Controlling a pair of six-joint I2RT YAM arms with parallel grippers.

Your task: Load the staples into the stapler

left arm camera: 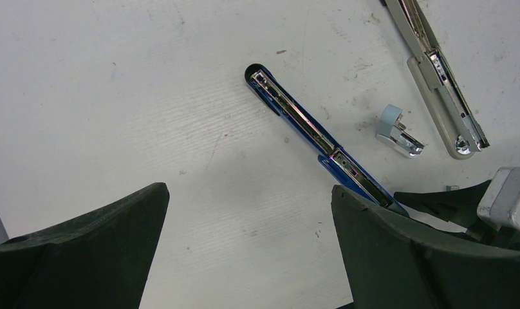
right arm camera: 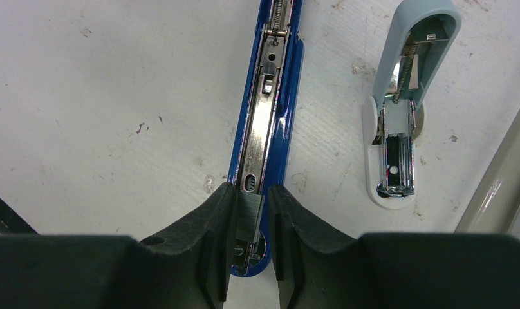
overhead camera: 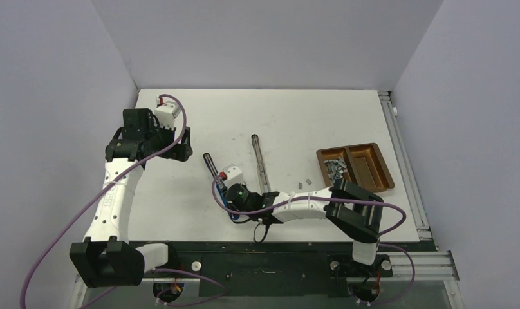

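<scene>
The blue stapler (right arm camera: 283,122) lies opened out flat, magazine exposed. A short grey staple strip (right arm camera: 250,215) sits at the magazine's near end, between the parted fingertips of my right gripper, which is low over it; I cannot tell whether they touch it. My left gripper stands open over the table at the back left, with nothing between its fingers. A small pale-blue and white stapler (left arm camera: 390,125) stands opened beside the blue one, and a long grey-beige stapler (left arm camera: 437,96) lies opened farther right.
A brown two-compartment tray (overhead camera: 370,169) holds grey staple strips in its left compartment at the right. A few loose strips (overhead camera: 308,181) lie left of it. The back of the table (overhead camera: 309,112) is clear.
</scene>
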